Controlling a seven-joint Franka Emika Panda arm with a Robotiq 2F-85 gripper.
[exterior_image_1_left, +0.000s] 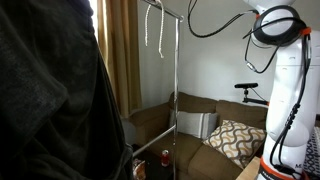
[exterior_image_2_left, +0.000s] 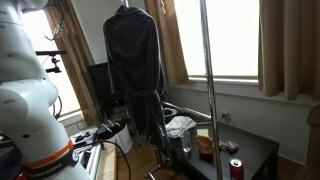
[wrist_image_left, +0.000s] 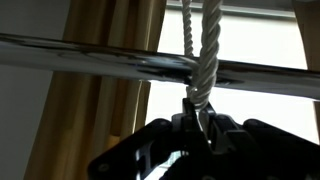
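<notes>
A white twisted rope (wrist_image_left: 209, 45) passes over a shiny metal bar (wrist_image_left: 100, 62) in the wrist view. Its lower part runs down between the fingertips of my gripper, which is shut on it just below the bar. A thinner-looking length of the rope shows behind the bar. In exterior view 1, two strands of the rope (exterior_image_1_left: 162, 32) hang near the top, by the upright pole (exterior_image_1_left: 176, 90) of the rack. The gripper itself lies outside both exterior views.
A dark robe (exterior_image_2_left: 135, 60) hangs on the rack and fills the left of exterior view 1. Below stands a dark table (exterior_image_2_left: 245, 145) with a red can (exterior_image_2_left: 236, 169) and other small items. A brown sofa (exterior_image_1_left: 205, 160) with cushions sits behind.
</notes>
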